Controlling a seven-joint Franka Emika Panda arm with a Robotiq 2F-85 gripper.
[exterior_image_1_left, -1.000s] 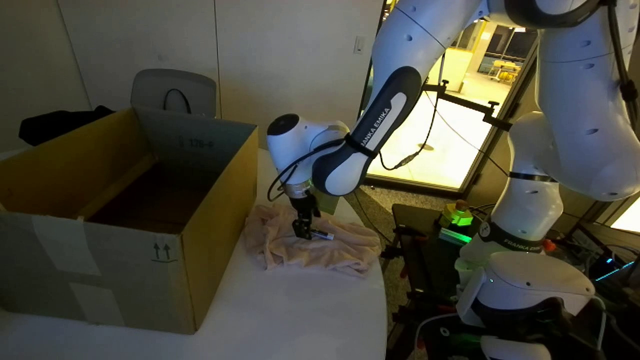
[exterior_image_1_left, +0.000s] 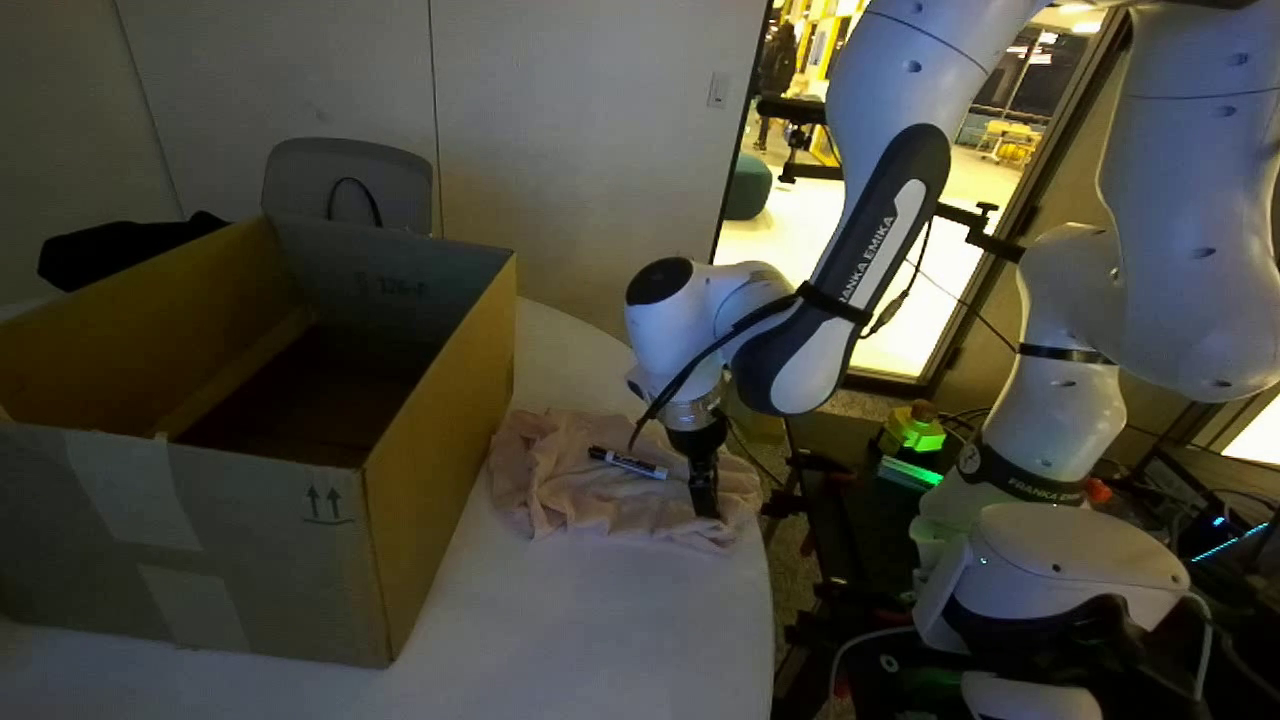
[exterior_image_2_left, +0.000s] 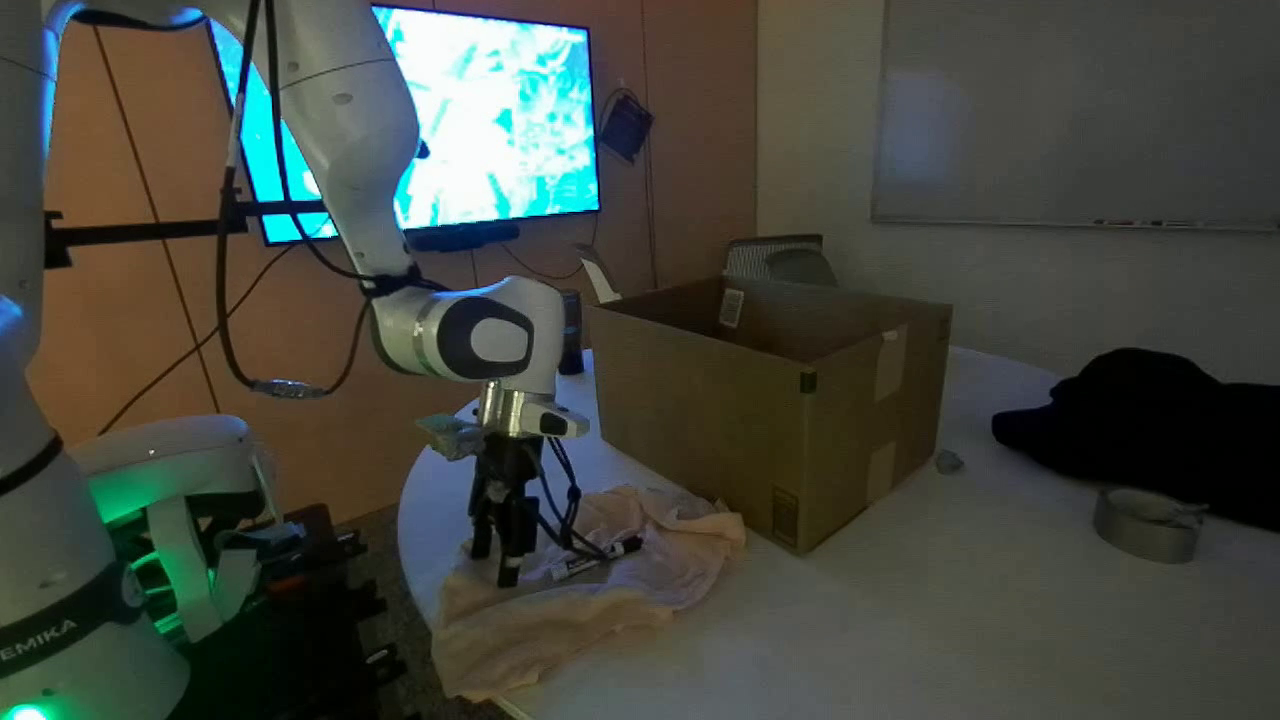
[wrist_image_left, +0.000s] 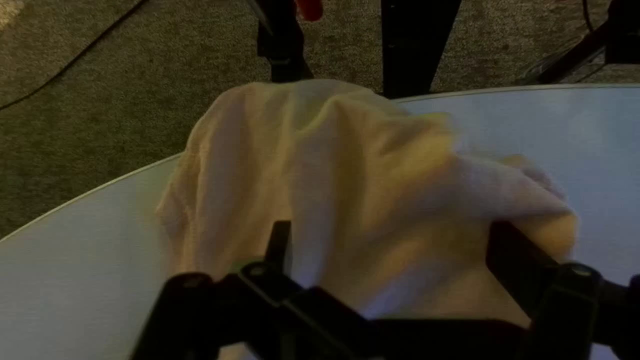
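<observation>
A crumpled pale pink cloth (exterior_image_1_left: 558, 486) lies on the white table by its rounded edge. On top of it rests a black-and-white marker (exterior_image_1_left: 629, 463), seen also as a marker (exterior_image_2_left: 596, 559) in exterior view 2. My gripper (exterior_image_1_left: 705, 498) points down over the cloth's side nearest the robot base, to one side of the marker. In the wrist view the gripper is open, its two fingers wide apart with folds of the cloth (wrist_image_left: 354, 180) below and between them. Whether the fingertips touch the cloth, I cannot tell. The marker is out of the wrist view.
A large open cardboard box (exterior_image_1_left: 438, 444) stands right beside the cloth. A roll of tape (exterior_image_2_left: 1146, 526) and a black garment (exterior_image_2_left: 1140, 420) lie beyond the box. The table's edge (wrist_image_left: 90, 193) runs close to the cloth. Bare tabletop (exterior_image_2_left: 936, 612) stretches out in front of the box.
In exterior view 1 my arm has swung right, toward the robot base. The gripper has gone from over the marker to the cloth's near-base side; marker and cloth look unmoved.
</observation>
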